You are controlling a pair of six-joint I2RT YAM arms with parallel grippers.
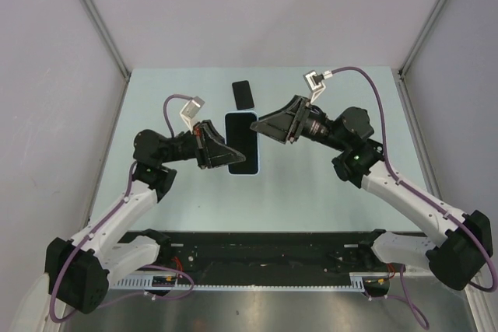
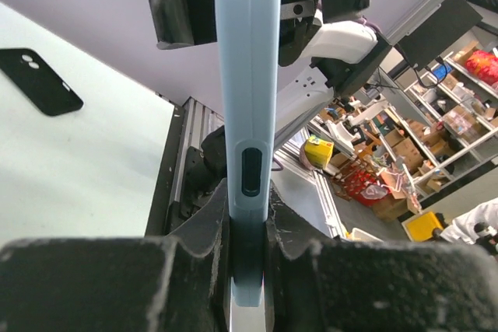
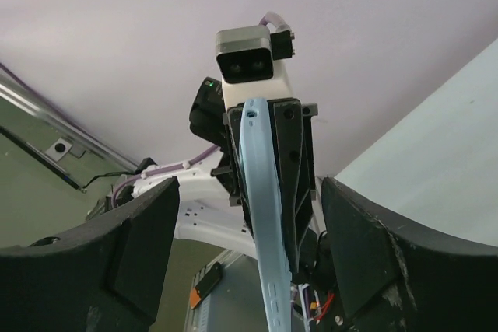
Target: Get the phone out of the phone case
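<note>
The phone [image 1: 243,142], its dark face framed by a pale blue edge, is held above the table. My left gripper [image 1: 236,158] is shut on it near its lower part, one finger against each face. In the left wrist view the pale blue case [image 2: 247,99] stands edge-on between those fingers. My right gripper [image 1: 258,125] is at the opposite long edge, higher up. From the right wrist view its fingers [image 3: 140,246] are spread, with the case's edge [image 3: 264,192] in line with the gap. Whether the right fingers touch it, I cannot tell.
A black phone-shaped piece with camera holes [image 2: 37,82] lies flat on the white table [image 1: 327,192], behind the held phone. The front and sides of the table are clear. Both arms come close together at the phone.
</note>
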